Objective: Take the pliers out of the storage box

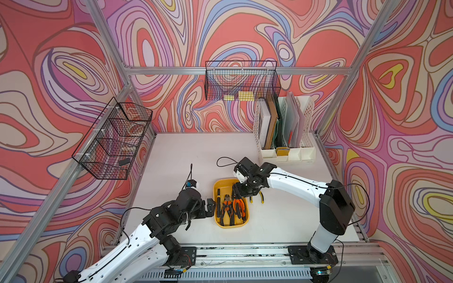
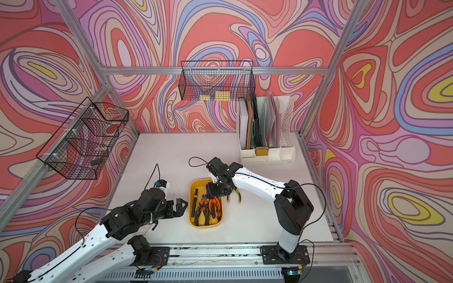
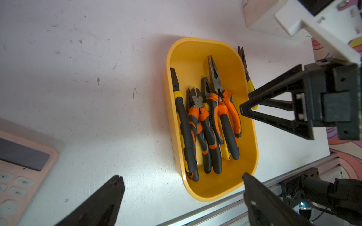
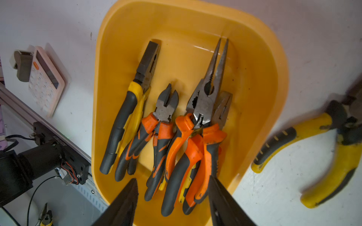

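Note:
The yellow storage box point(image 3: 173, 150) holds several pliers with orange or yellow handles, among them long-nose pliers point(image 4: 205, 105) and diagonal cutters point(image 4: 164, 109). My right gripper point(image 1: 237, 192) hangs over the box's right part, its fingers apart above the orange handles, nothing between them. My left gripper point(image 1: 207, 208) stands open just left of the box, nothing between its fingers. A yellow-handled pair of pliers point(image 4: 309, 131) lies on the table right of the box, partly hidden by my right arm in the top views.
A pink calculator point(image 3: 22, 165) lies left of the box. A white file organizer point(image 1: 297, 153) stands at the back right. Wire baskets point(image 1: 113, 141) hang on the left and back. The back-left tabletop is clear.

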